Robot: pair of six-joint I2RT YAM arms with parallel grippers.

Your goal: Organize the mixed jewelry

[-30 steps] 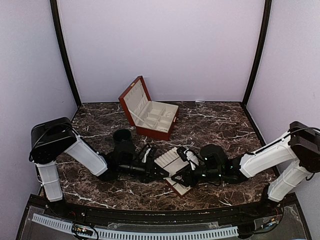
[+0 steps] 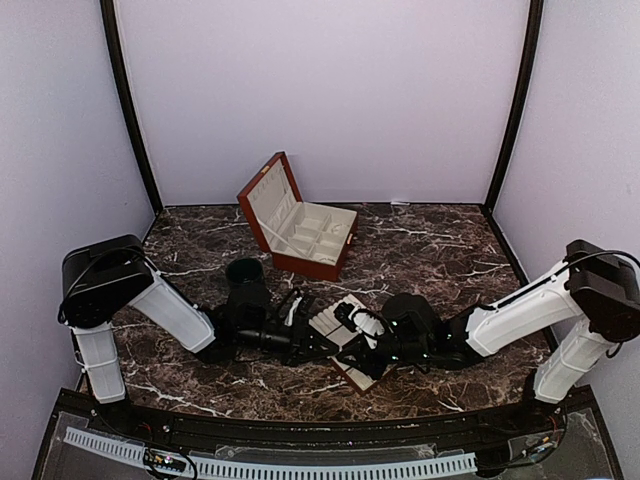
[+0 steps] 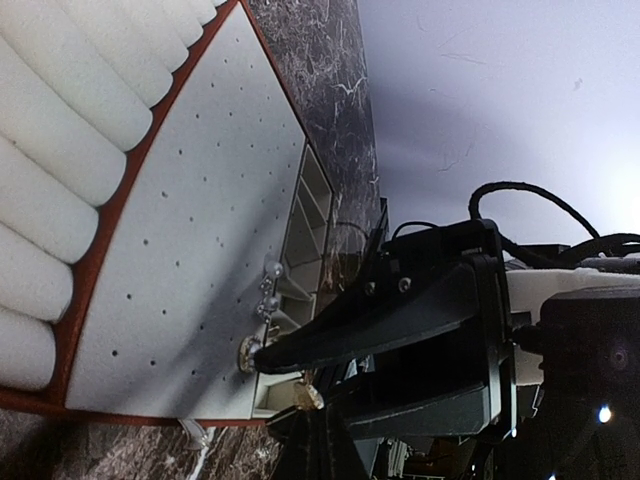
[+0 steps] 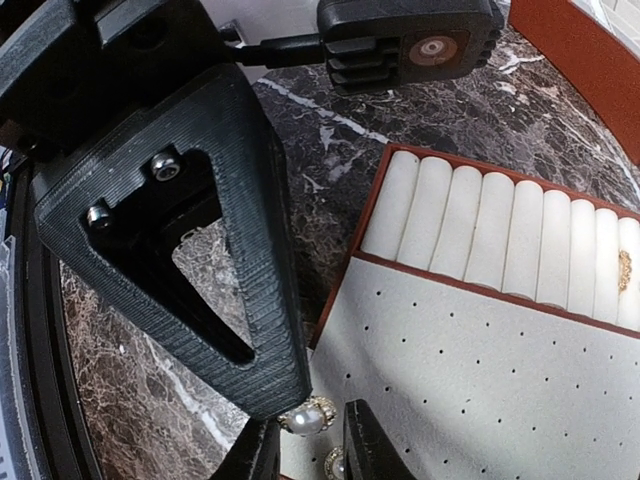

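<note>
A jewelry tray (image 2: pixel 330 322) with ring rolls and a white perforated panel (image 3: pixel 190 220) lies under both grippers. In the left wrist view pearl earrings (image 3: pixel 272 270) sit on the panel near small compartments. My left gripper (image 2: pixel 322 348) is at the tray; whether it is open or shut is hard to see. In the right wrist view a pearl-and-gold earring (image 4: pixel 308 418) is at the fingertips of my right gripper, which looks part open; whether it grips the earring is unclear. Another earring (image 4: pixel 336 462) lies on the panel below. A gold piece (image 4: pixel 624 270) sits among the rolls.
An open red jewelry box (image 2: pixel 315 265) with empty-looking compartments stands behind, and a dark cup (image 2: pixel 244 270) is left of it. The marble table is clear at the right rear and front left.
My right gripper has moved a little leftward over the tray. The left arm looks unmoved.
</note>
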